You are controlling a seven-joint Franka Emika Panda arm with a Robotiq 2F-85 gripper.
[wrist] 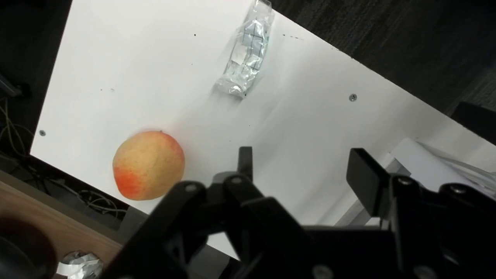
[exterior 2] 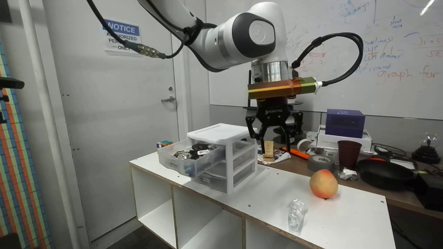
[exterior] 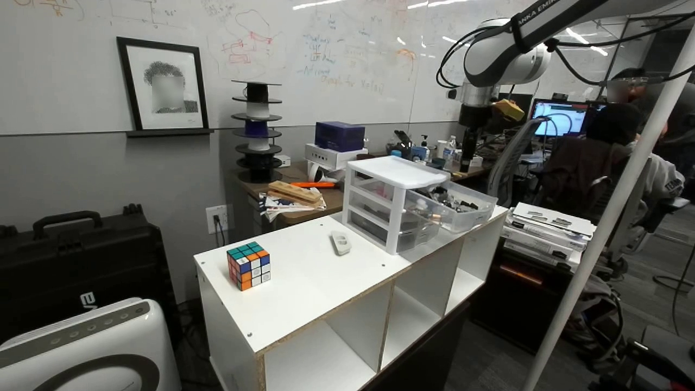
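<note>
My gripper [exterior 2: 276, 148] hangs pointing down above the white shelf top, close to the drawer unit, in exterior view 2. In the wrist view its gripper fingers [wrist: 367, 181] stand wide apart, nothing between them, so it is open. A yellow-red peach-like fruit [wrist: 148, 165] lies on the shelf, left of the fingers. A clear crinkled plastic package [wrist: 248, 51] rests farther up, near the shelf's edge. The white drawer unit [exterior: 397, 172] has its top clear drawer [exterior: 469, 208] pulled out, full of small dark items.
A Rubik's cube [exterior: 248, 266] and a small white remote-like object [exterior: 340, 243] sit on the shelf [exterior: 293, 306] on the other side of the drawers. Behind stands a cluttered desk with a black pan [exterior 2: 386, 173], a dark red cup [exterior 2: 349, 154] and tape [exterior 2: 321, 163].
</note>
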